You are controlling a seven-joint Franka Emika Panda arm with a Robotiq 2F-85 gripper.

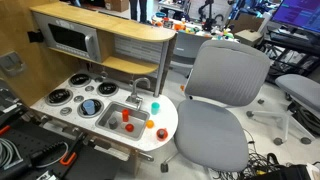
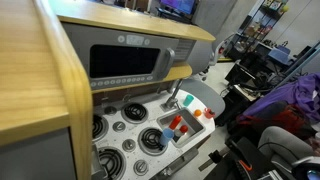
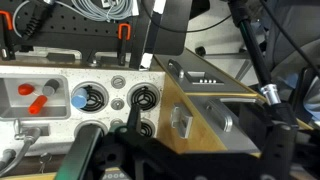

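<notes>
My gripper shows at the bottom of the wrist view, its dark fingers wide apart with nothing between them. It hangs high over the counter and the wooden cabinet; neither exterior view shows it clearly. A blue round object (image 1: 89,107) rests on the stovetop (image 1: 72,111) among the burners, and the wrist view has the same blue object (image 3: 79,98) at left. Inside the sink (image 1: 107,118) lie red items, among them a long red piece (image 3: 38,105). On the white round end of the counter stand a teal cup (image 1: 155,107), an orange item (image 1: 150,124) and a red item (image 1: 162,133).
A microwave (image 1: 75,38) sits in the wooden shelf unit above the stove. The faucet (image 1: 140,88) rises behind the sink. A grey office chair (image 1: 212,130) stands right of the counter. Cables (image 3: 100,9) lie on the black table in front.
</notes>
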